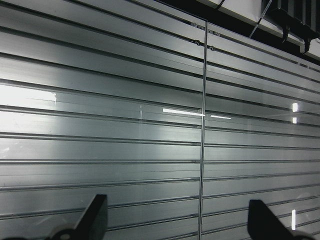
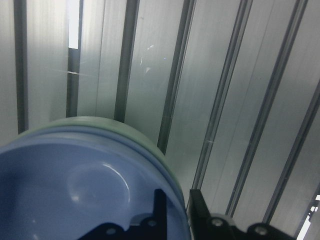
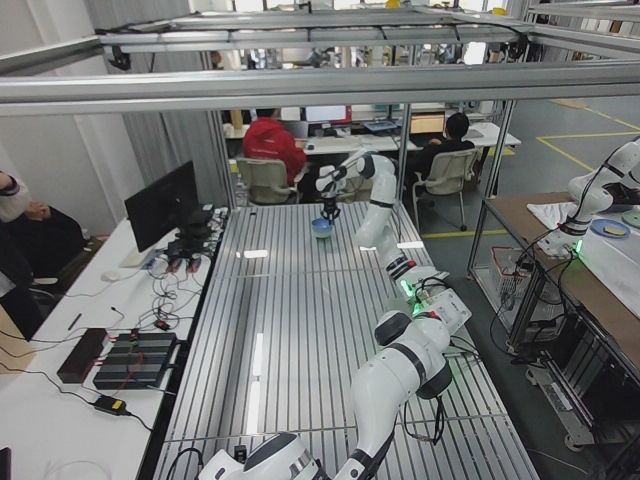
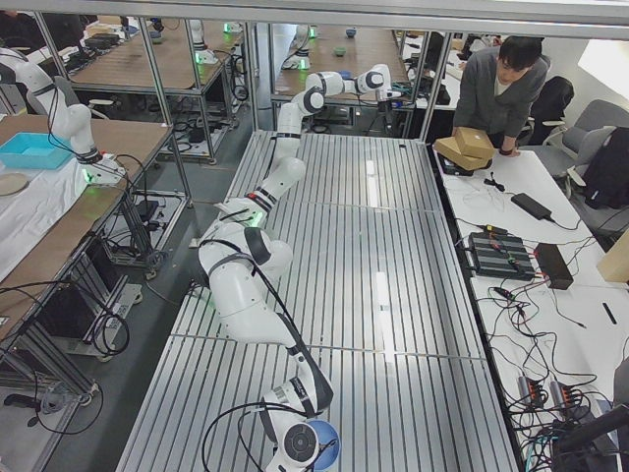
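A stack of bowls, blue (image 2: 85,195) inside pale green (image 2: 100,121), is at my right gripper, whose fingers straddle the stack's right rim in the right wrist view; whether they press on it is hard to tell. The stack shows as a small blue bowl (image 3: 321,226) at the far end of the slatted table (image 3: 270,340) in the camera left view. My left gripper is open over bare slats, with nothing between its fingers.
A desk (image 3: 70,440) with monitor, power boxes and cables runs along one side of the table. A person (image 4: 498,88) leans over it by cardboard boxes. Most of the slatted surface is clear.
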